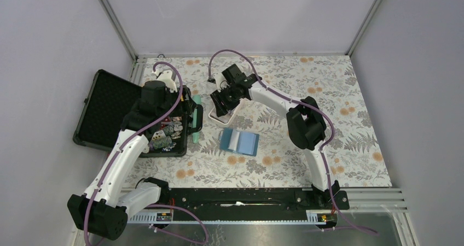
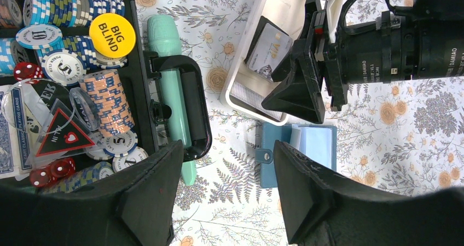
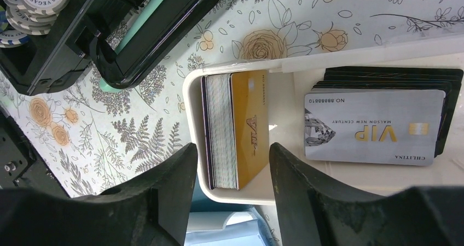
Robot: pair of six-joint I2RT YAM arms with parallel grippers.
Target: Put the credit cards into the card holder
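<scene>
In the right wrist view a stack of cards (image 3: 221,131) stands on edge at one end of a white tray (image 3: 284,128), a gold card facing outward. Beside it in the tray lies a silver VIP card (image 3: 375,127) on top of several black cards. My right gripper is open above the stack, with nothing between its fingers. The blue card holder (image 1: 239,142) lies opened out on the table, its clear sleeves showing. My left gripper hangs open and empty near the case.
An open black case (image 1: 164,131) with poker chips, dice and playing cards occupies the left. A green rolled item (image 2: 174,98) lies beside the case handle (image 2: 192,109). The right side of the table is clear.
</scene>
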